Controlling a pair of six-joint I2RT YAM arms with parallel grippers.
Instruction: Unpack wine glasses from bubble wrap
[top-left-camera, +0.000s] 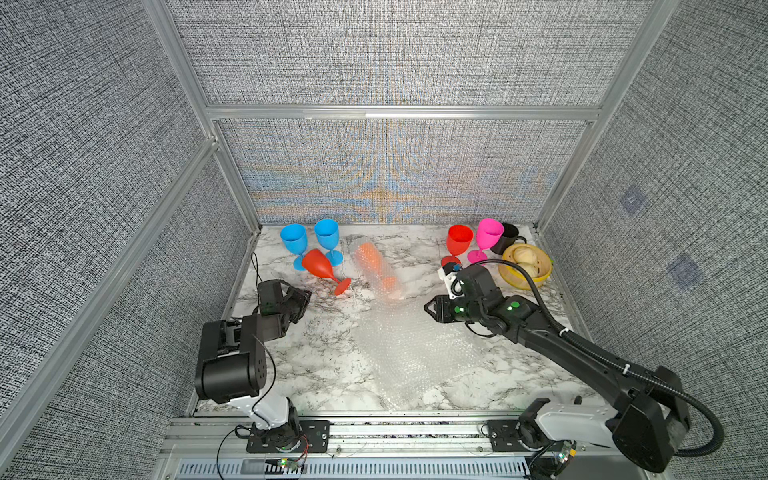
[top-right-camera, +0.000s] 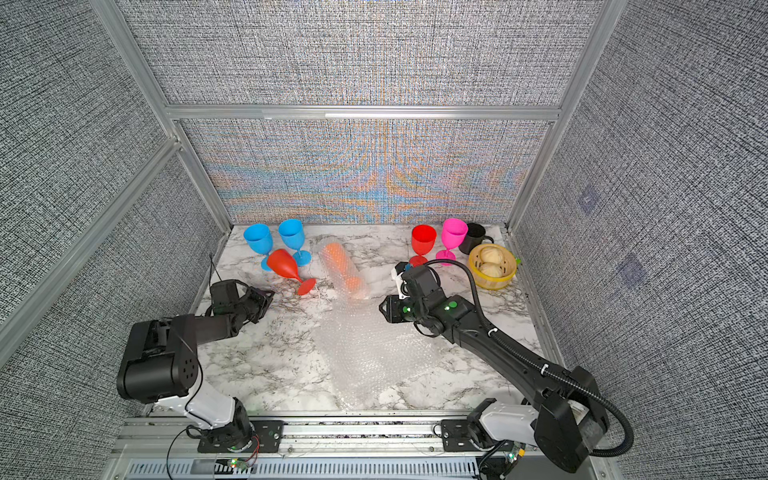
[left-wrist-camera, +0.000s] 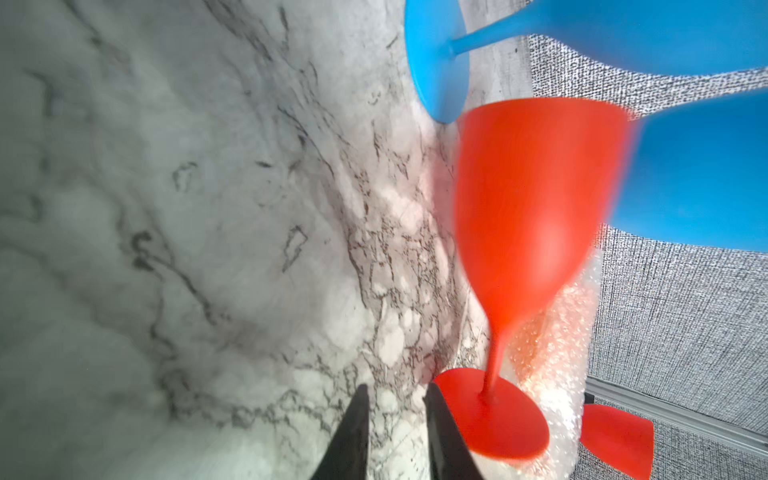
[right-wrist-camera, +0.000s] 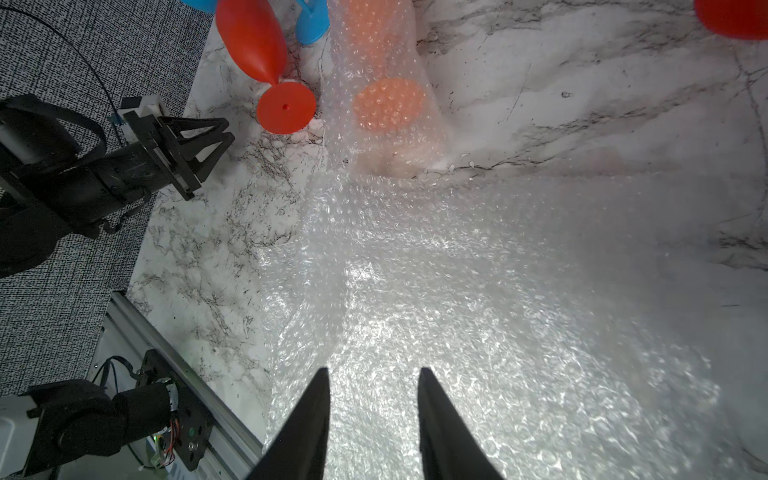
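A red wine glass (top-left-camera: 321, 265) is tilted far over, its bowl toward the two blue glasses and its foot toward the front; whether it touches them I cannot tell. My left gripper is apart from it, its fingers parted on nothing. An orange glass (top-left-camera: 370, 257) lies inside a roll of bubble wrap (right-wrist-camera: 352, 136). From that roll a flat clear sheet (right-wrist-camera: 448, 304) spreads toward the front. Over the sheet is my right gripper, open and empty. Blue glasses (top-left-camera: 294, 239) stand upright at the back left.
At the back right stand another red glass (top-left-camera: 459, 238), a pink glass (top-left-camera: 489, 233), a black mug (top-left-camera: 509, 236) and a yellow basket (top-left-camera: 544, 276) with round pale items. Bare marble lies at the front left.
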